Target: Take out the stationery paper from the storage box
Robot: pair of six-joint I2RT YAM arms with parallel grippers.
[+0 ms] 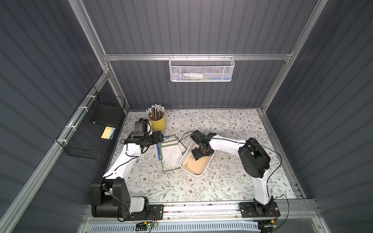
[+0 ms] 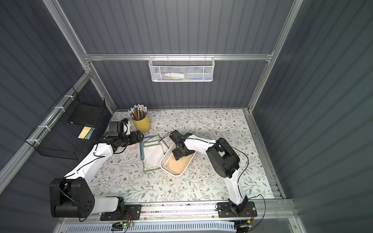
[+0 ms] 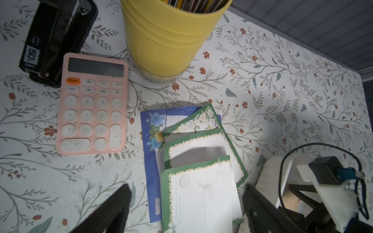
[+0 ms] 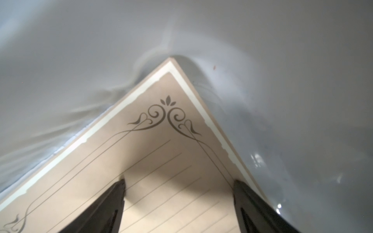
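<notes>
The white storage box sits on the table with tan lined stationery paper inside. My right gripper is down in the box, open over a corner of that paper, its fingers close to the sheet; whether they touch it I cannot tell. Green- and blue-bordered sheets lie overlapping on the table left of the box. My left gripper is open above these sheets, with nothing held between its fingers.
A yellow pencil cup, a pink calculator and a black stapler stand at the left back. A black wire basket hangs on the left wall, a white basket at the back. The table's right side is clear.
</notes>
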